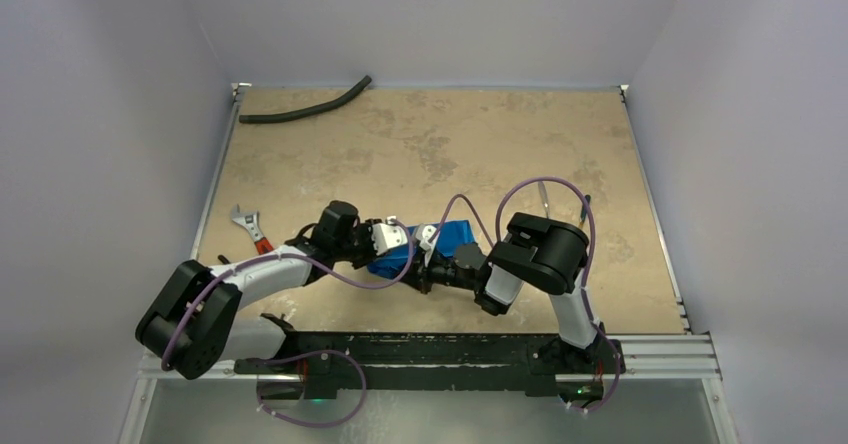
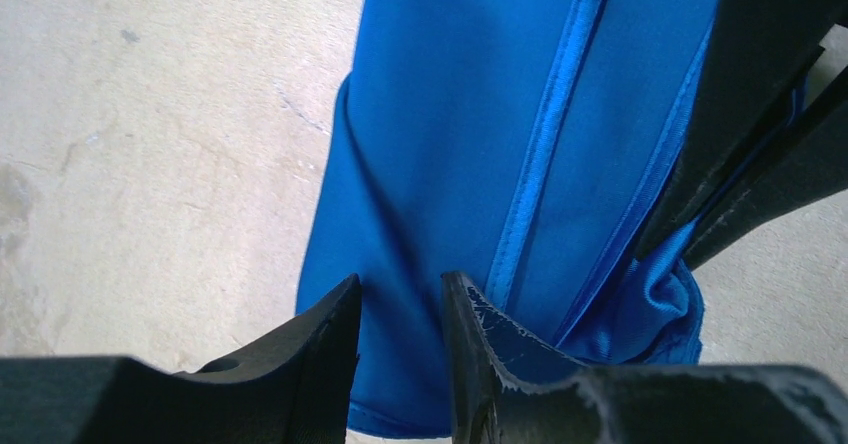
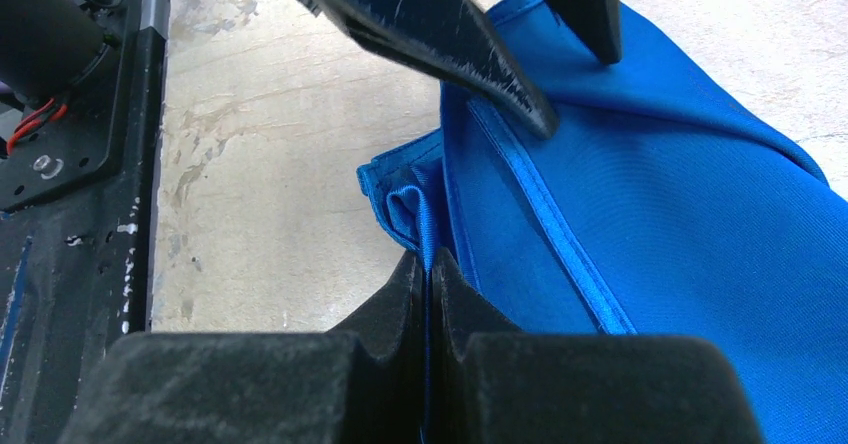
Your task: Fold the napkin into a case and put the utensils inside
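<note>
A blue napkin (image 1: 450, 232) with folded, hemmed layers lies near the table's front middle, partly hidden by both arms in the top view. My right gripper is shut on a bunched edge of the napkin (image 3: 640, 224). My left gripper is part open over the folded cloth, its fingertips at the napkin's surface; in the right wrist view its fingers (image 3: 510, 89) rest on the upper fold beside the hem.
A wrench (image 1: 250, 226) lies at the left, a dark hose (image 1: 300, 112) at the back left, and slim utensils (image 1: 543, 197) at the right, partly behind the right arm. The back middle of the table is clear.
</note>
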